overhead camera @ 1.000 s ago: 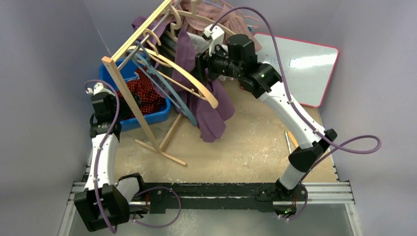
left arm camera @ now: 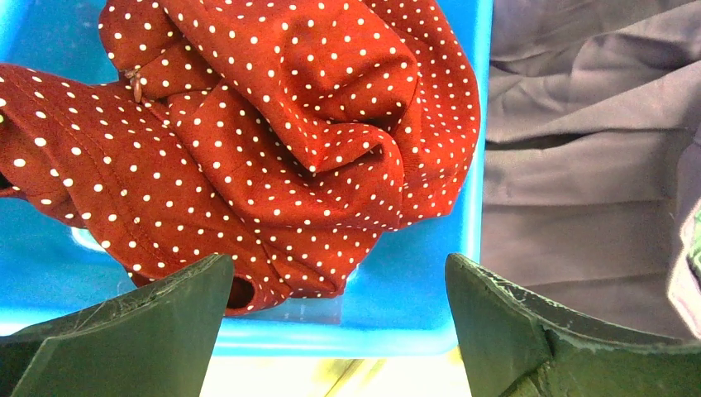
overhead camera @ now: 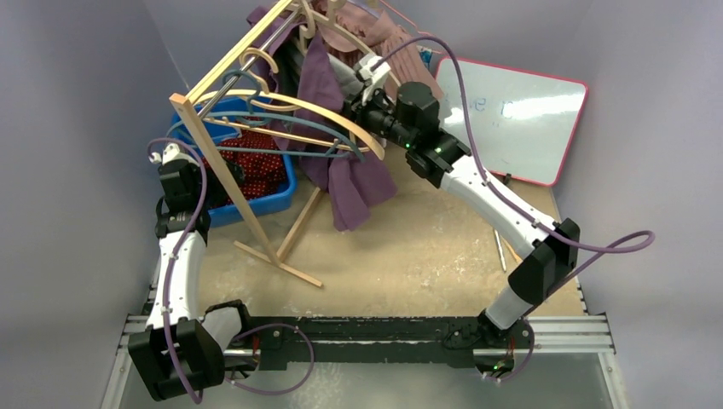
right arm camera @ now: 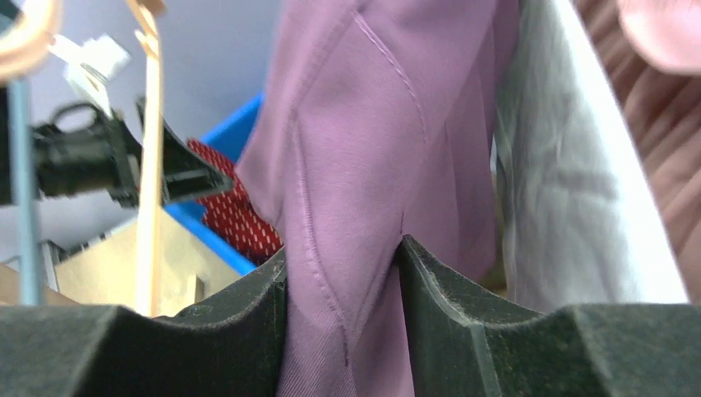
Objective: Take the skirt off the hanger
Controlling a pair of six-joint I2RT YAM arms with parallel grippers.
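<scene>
Purple fabric (overhead camera: 356, 192) hangs among wooden and blue hangers on the wooden rack (overhead camera: 220, 170). My right gripper is shut on a bunched fold of this purple cloth (right arm camera: 355, 124), which fills the middle of the right wrist view. My left gripper stands open at the rack's left, over the blue bin (left arm camera: 405, 314); a red polka-dot garment (left arm camera: 298, 99) lies in that bin, with nothing visible between the left fingers.
A pink pleated garment (overhead camera: 401, 51) and pale cloth hang at the back of the rack. A whiteboard (overhead camera: 520, 136) lies at the back right. The front middle of the table is clear apart from the rack's feet.
The blue hangers and purple cloth have swung away from the front edge, toward the back. The left arm has not moved.
</scene>
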